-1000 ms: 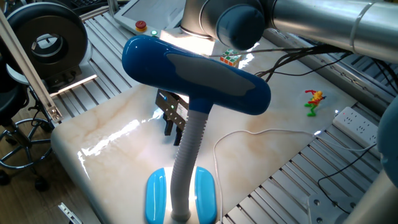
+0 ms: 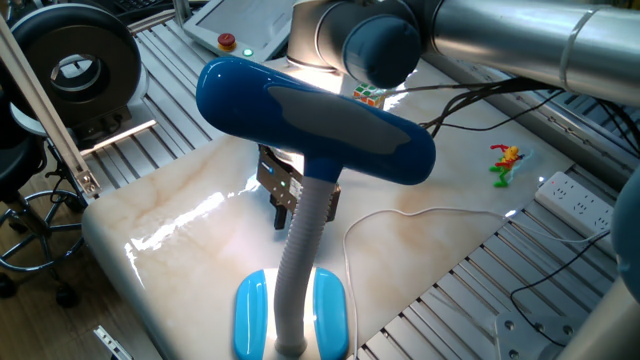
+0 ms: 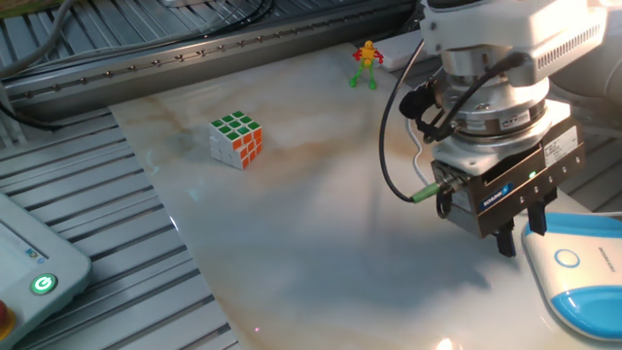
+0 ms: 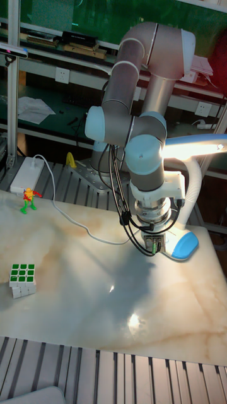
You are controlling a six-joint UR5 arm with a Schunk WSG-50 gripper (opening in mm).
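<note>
My gripper point(image 3: 523, 242) points down above the table beside the lamp's base, its two dark fingers apart with nothing between them. In exterior view 1 the lamp's neck partly covers it. A desk lamp with a blue head point(image 2: 230, 95) and a white-and-blue base point(image 3: 583, 262) stands at the table's edge. Well away from the gripper, a cube puzzle point(image 3: 236, 139) with a green top and orange and white sides rests on the table. A small red, yellow and green figure point(image 3: 366, 64) stands near the table's far edge.
A white cable point(image 2: 420, 212) runs across the table from a power strip point(image 2: 575, 203). Dark cables point(image 4: 118, 195) hang along the arm. In exterior view 2, the marble-patterned table point(image 3: 321, 194) is clear between cube and gripper. A control panel point(image 3: 39, 272) lies on the slatted surface.
In exterior view 1 my gripper has shifted slightly right and down and turned a little, so the lamp's neck hides more of it. Cube, figure and lamp stay put.
</note>
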